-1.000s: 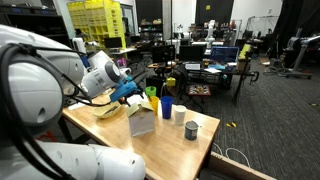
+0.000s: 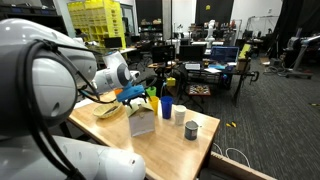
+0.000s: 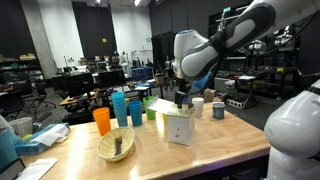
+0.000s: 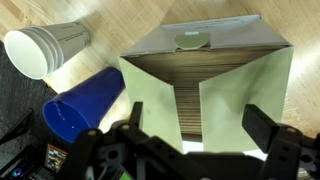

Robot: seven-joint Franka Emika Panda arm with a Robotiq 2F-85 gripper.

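A pale cardboard box (image 2: pixel 142 122) stands upright on the table with its top flaps spread apart. Looking down from the wrist, I see the box's dark interior (image 4: pixel 190 77) between a left flap (image 4: pixel 152 100) and a right flap (image 4: pixel 240 100); no contents show clearly inside. My gripper is open above the box, its fingers wide apart with nothing held between them. In exterior view 2 the gripper (image 3: pixel 183 99) hangs just over the box (image 3: pixel 181 128); whether it touches a flap I cannot tell.
Beside the box are a blue cup (image 4: pixel 82 105) and white stacked cups (image 4: pixel 45 47). A grey mug (image 2: pixel 191 130) stands farther right. A shallow basket (image 3: pixel 104 145) holding something dark and an orange cup (image 3: pixel 102 120) are on the box's other side. The table's front is clear.
The arm and gripper have shifted slightly over the box. The box and the other objects stay where they were.
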